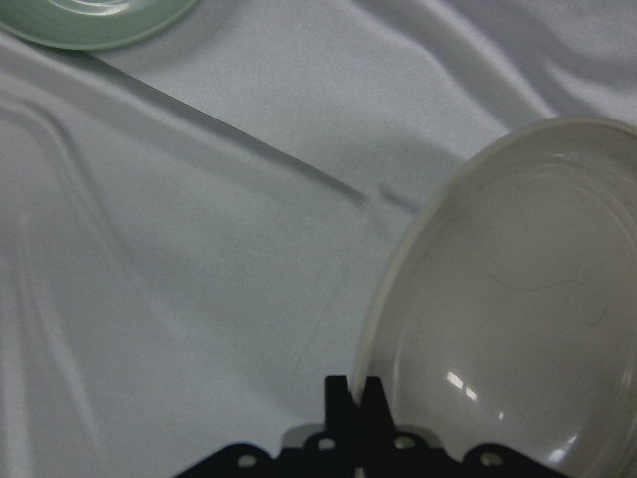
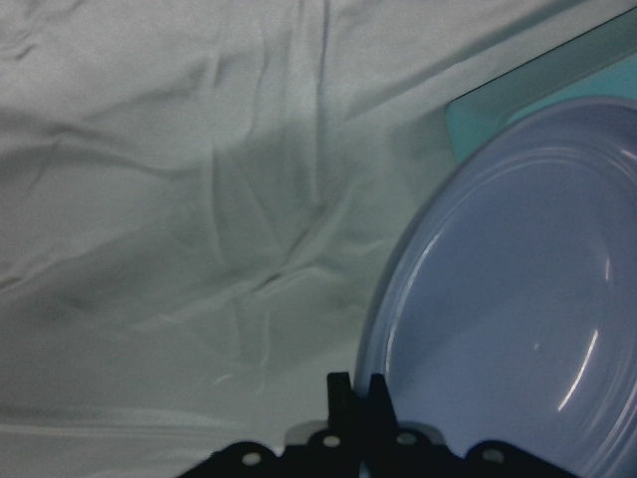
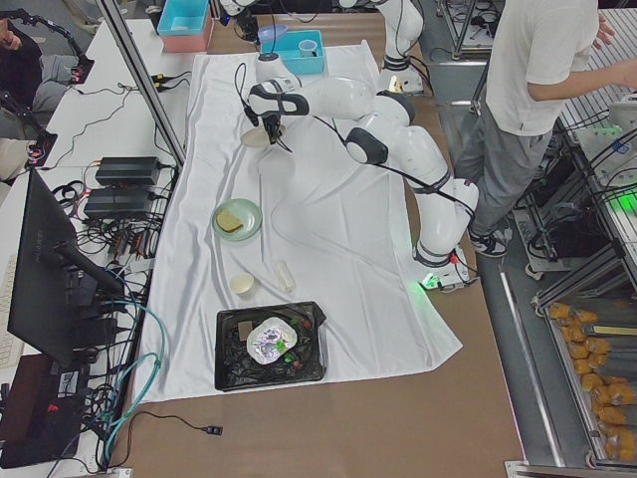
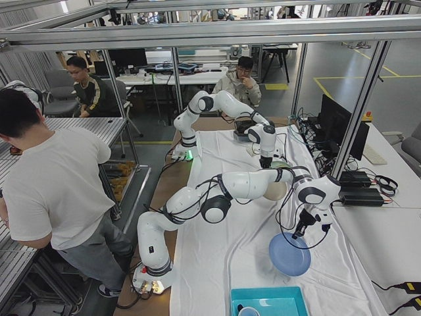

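A cream oval plate point(image 1: 508, 289) fills the right of the left wrist view, with the fingertips of my left gripper at its rim; whether they grip it is unclear. A blue plate point(image 4: 289, 257) lies near a cyan tray point(image 4: 268, 299); in the right wrist view my right gripper has its fingertips at that plate's rim, also unclear whether gripping. A green plate point(image 3: 237, 219) holds a yellow sponge point(image 3: 229, 221).
A small cream cup point(image 3: 241, 283), a whitish object point(image 3: 284, 276) and a black tray point(image 3: 229, 364) with a white bowl point(image 3: 271, 339) stand on the white cloth. A man stands beside the arms.
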